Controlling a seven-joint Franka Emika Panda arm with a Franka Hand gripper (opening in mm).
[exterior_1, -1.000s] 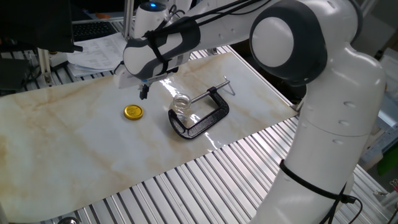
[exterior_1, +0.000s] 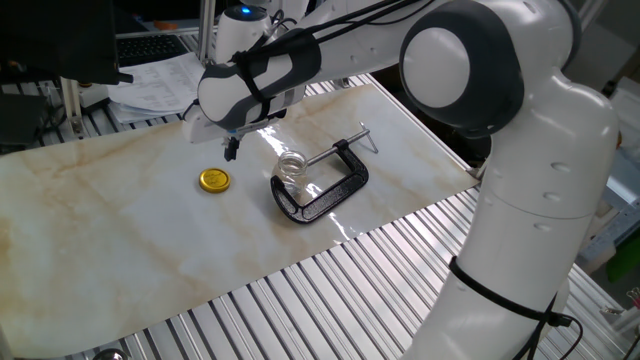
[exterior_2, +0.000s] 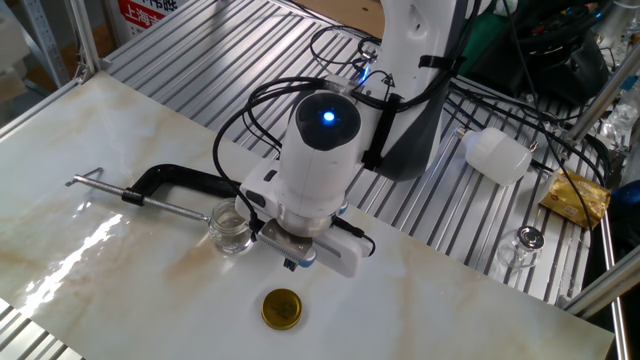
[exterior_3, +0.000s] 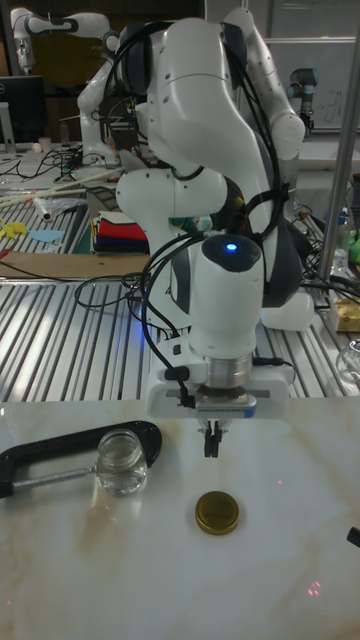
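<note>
A round gold lid (exterior_1: 214, 180) lies flat on the marbled sheet, its top facing up. Close by, an open glass jar (exterior_2: 231, 228) stands upright within the frame of a black C-clamp (exterior_1: 322, 199); the clamp's screw end meets the jar's side. My gripper (exterior_3: 212, 439) hangs over the sheet between jar and lid, pointing down and apart from both. Its dark fingers (exterior_3: 216, 432) are together, with nothing visible between them. In the second exterior view the hand hides most of the fingers.
Slatted metal decking (exterior_1: 290, 318) borders the sheet. On it, in the second exterior view, are a white bulb-like object (exterior_2: 497, 157), a small glass jar with a lid (exterior_2: 524, 243) and a yellow packet (exterior_2: 575, 198). The sheet beyond the gold lid is largely clear.
The arm's elbow has shifted very slightly. The gripper, lid, jar and clamp look unmoved.
</note>
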